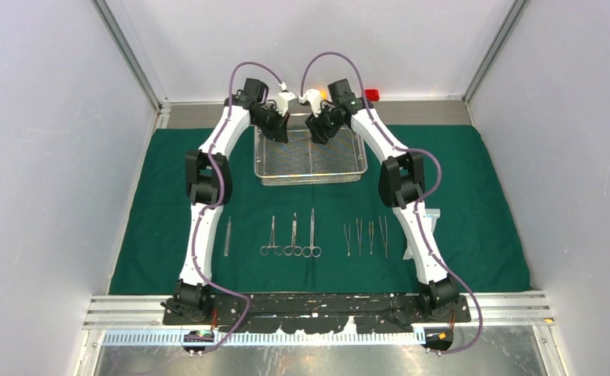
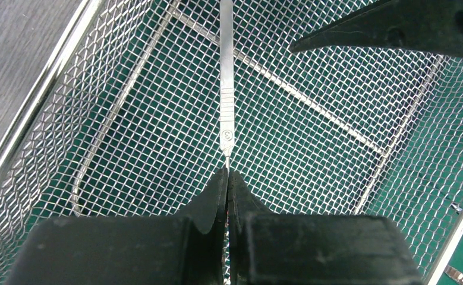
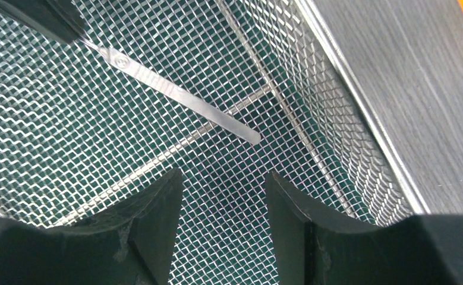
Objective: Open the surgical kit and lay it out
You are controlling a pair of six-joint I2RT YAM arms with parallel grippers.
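A steel scalpel handle marked 3 is in the wire mesh basket [image 1: 309,174], also seen in the right wrist view [image 3: 181,95]. My left gripper is shut at its narrow end, the handle pointing away from the fingertips. My right gripper stands open over the basket mesh, below the handle's rounded end in its view, nothing between its fingers. Laid out on the green cloth are a handle [image 1: 229,235], several scissor-like instruments [image 1: 293,249] and several tweezers [image 1: 359,235].
A grey strip [image 1: 184,115] runs behind the cloth, with a red object [image 1: 372,94] at the back. A white item [image 1: 431,215] lies partly under the right arm. The cloth's outer left and right areas are clear.
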